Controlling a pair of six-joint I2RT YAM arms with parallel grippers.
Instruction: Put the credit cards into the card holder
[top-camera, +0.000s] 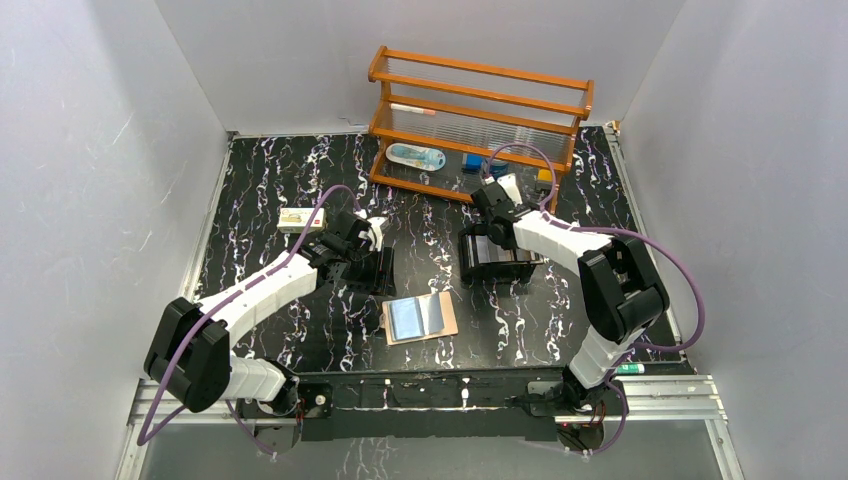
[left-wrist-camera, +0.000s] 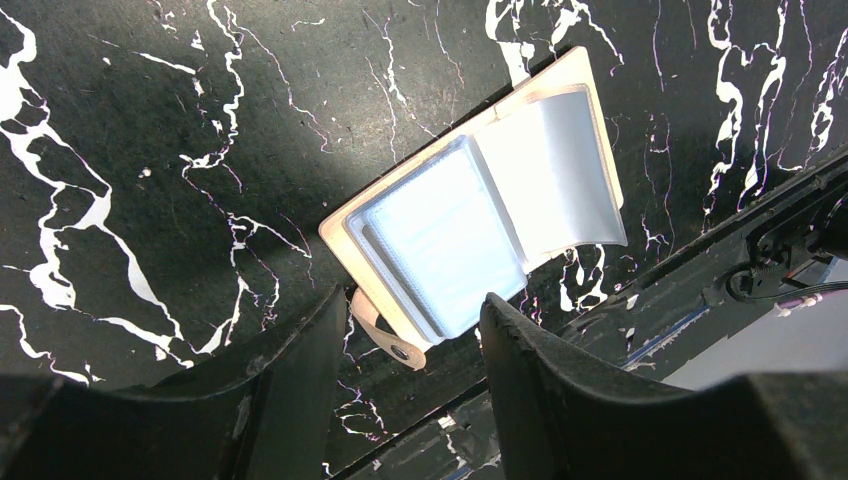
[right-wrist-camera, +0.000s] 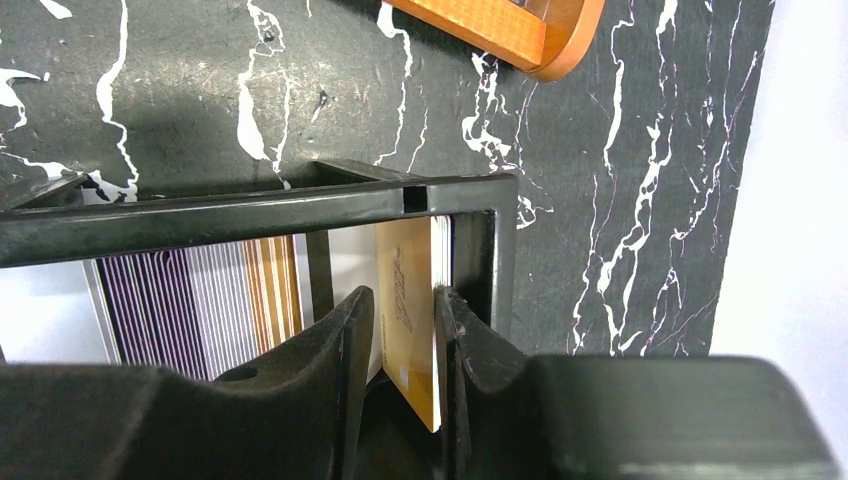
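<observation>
The card holder (top-camera: 448, 318) lies open on the table, tan outside with clear plastic pockets (left-wrist-camera: 440, 235) and a loose snap strap (left-wrist-camera: 385, 335). My left gripper hangs above it, fingers apart and empty. Several cards stand on edge in a black rack (right-wrist-camera: 250, 212), among them a gold card (right-wrist-camera: 405, 300) at its right end. Around that gold card is my right gripper, part open: the right finger (right-wrist-camera: 452, 330) is against the card's white-edged side, while a gap separates the left finger (right-wrist-camera: 355, 330) from it.
An orange-brown wooden shelf (top-camera: 480, 72) stands behind the rack, holding a blue-and-clear package (top-camera: 415, 156). A small white box (top-camera: 300, 220) sits left of my left gripper. Bare table lies between the holder and the rack.
</observation>
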